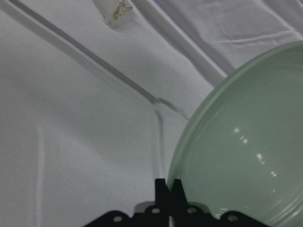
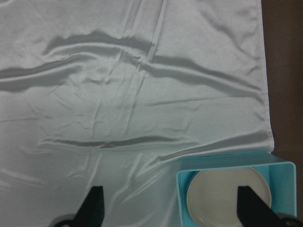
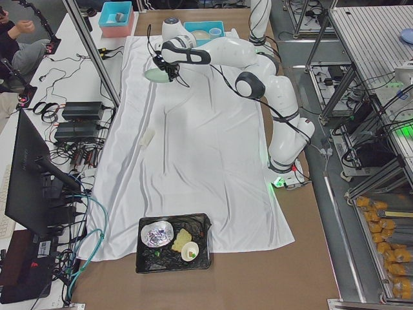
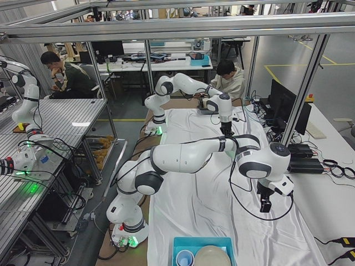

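A pale green plate [image 3: 157, 75] is held by its rim in my left gripper, which is shut on it and hangs over the far part of the white cloth. My right gripper is open with nothing between its fingers, above the cloth near a blue bin [image 4: 204, 241] that holds a round beige plate [image 2: 222, 194] and a blue cup [image 4: 184, 257]. A small pale object [image 3: 147, 137] lies on the cloth.
A black tray [image 3: 173, 263] with a silver dish, a yellow piece and a small white bowl stands at the opposite end. Monitors and cables line one side. The middle of the cloth [image 3: 193, 155] is clear.
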